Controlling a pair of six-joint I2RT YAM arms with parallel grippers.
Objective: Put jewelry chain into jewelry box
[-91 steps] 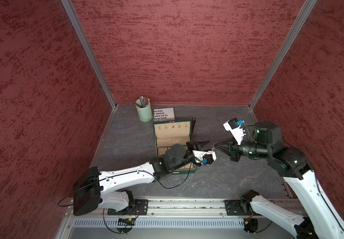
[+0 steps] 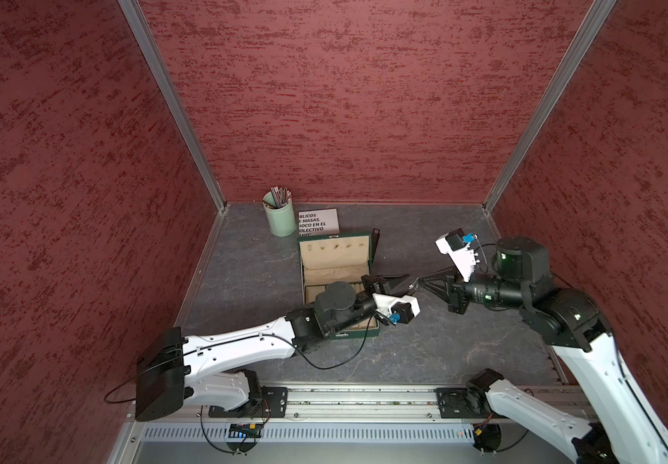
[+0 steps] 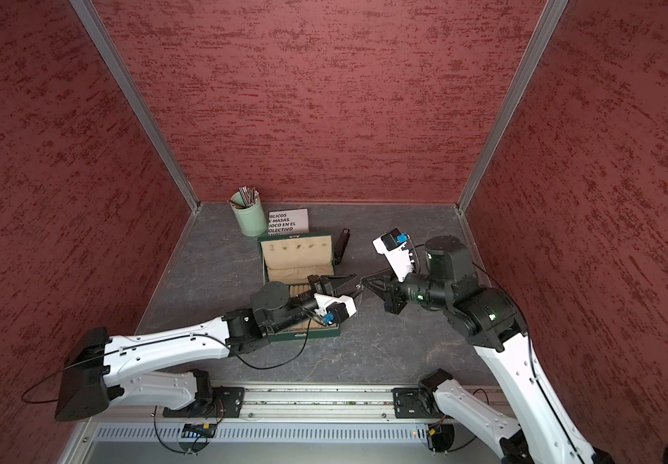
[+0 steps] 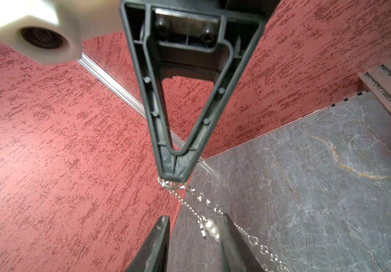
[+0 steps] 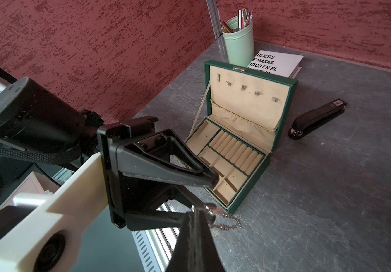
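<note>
The silver jewelry chain (image 4: 218,213) hangs between my two grippers, above the right of the open green jewelry box (image 5: 256,113). My right gripper (image 2: 420,280) is shut, with the chain at its fingertips in its wrist view. My left gripper (image 3: 353,284) stands part open close beside it, facing it; in the right wrist view the chain loops near its lower fingertip. Whether the left fingers touch the chain is hard to tell. The box's cream compartments and ring rolls show empty in the right wrist view.
A black stapler (image 5: 317,117) lies right of the box. Behind it stand a mint pen cup (image 2: 279,220) and a printed book (image 2: 318,220). Grey table (image 5: 331,190) is clear to the right and front.
My left arm has shifted slightly left and down. My right gripper has barely moved. The chain still shows between the two grippers.
</note>
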